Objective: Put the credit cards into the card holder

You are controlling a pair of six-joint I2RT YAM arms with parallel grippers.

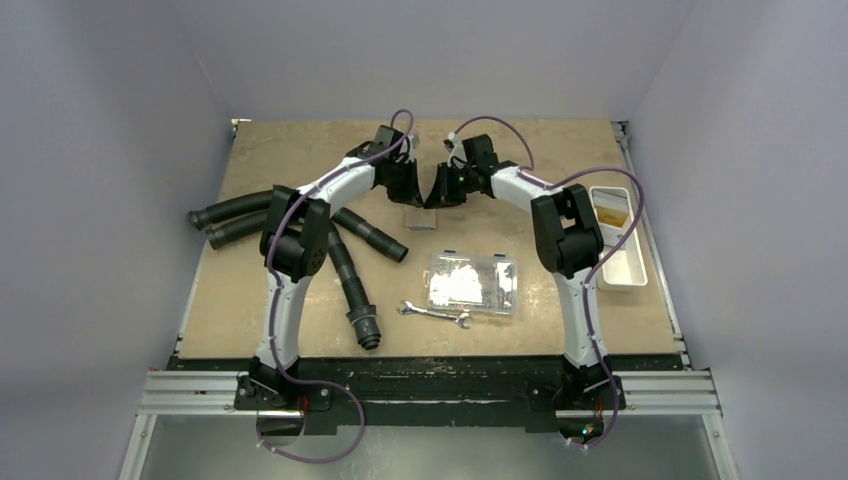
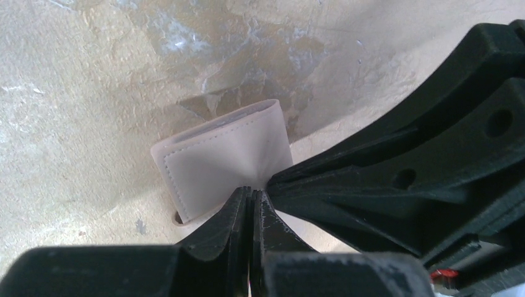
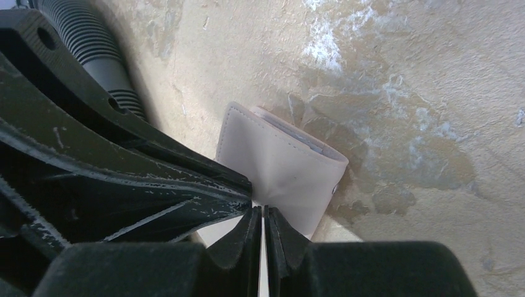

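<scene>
The pale pink card holder (image 1: 421,219) lies on the table below both grippers. In the left wrist view the holder (image 2: 216,158) shows a stitched edge and a narrow opening along its far side. My left gripper is shut, its tips at the holder's near part, nothing visible between them. My right gripper reaches the holder (image 3: 285,164) too, its fingers slightly parted with a thin pale strip showing through the gap. Each wrist view also shows the other gripper's dark fingers touching or very near the holder. No separate card is clearly visible.
A white tray (image 1: 625,270) at the right holds a yellowish flat item (image 1: 611,216). Black hoses (image 1: 345,270) lie at the left. A clear parts box (image 1: 472,283) and a wrench (image 1: 434,314) sit nearer the front. The back of the table is clear.
</scene>
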